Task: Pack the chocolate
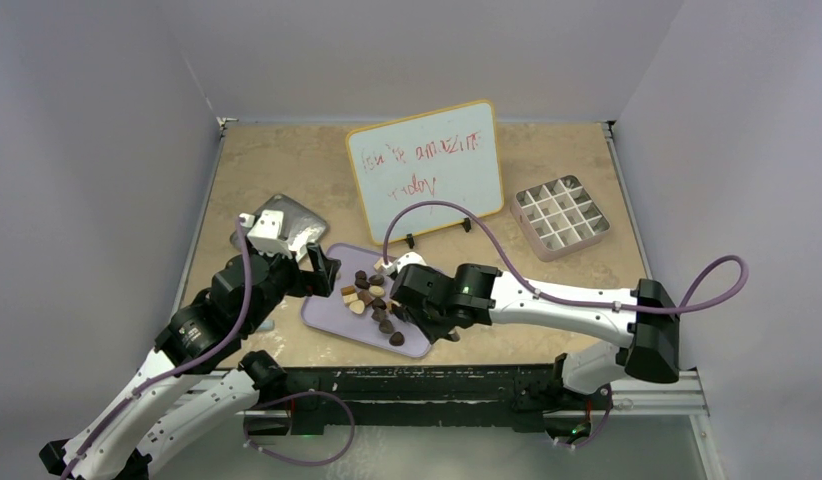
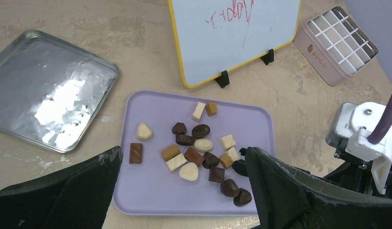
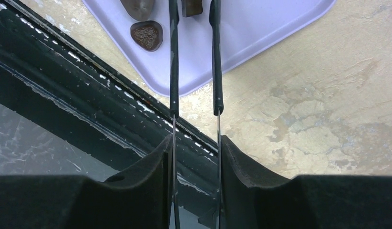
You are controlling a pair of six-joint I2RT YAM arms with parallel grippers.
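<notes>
A lilac tray (image 1: pixel 322 312) holds several dark, brown and cream chocolates (image 2: pixel 188 172) at the front centre. My right gripper is low over the tray, the black-tipped tongs it holds reaching past the top edge of the right wrist view, close to a dark square chocolate. My left gripper stands open above and left of the tray, with nothing between its fingers. A pink box (image 1: pixel 559 216) with a white grid of compartments stands at the back right.
A metal tray (image 2: pixel 56 90) lies left of the lilac tray. A whiteboard (image 1: pixel 424 170) on small stands is behind it. Bare table lies between the lilac tray and the box. The table's front edge runs close below the tray.
</notes>
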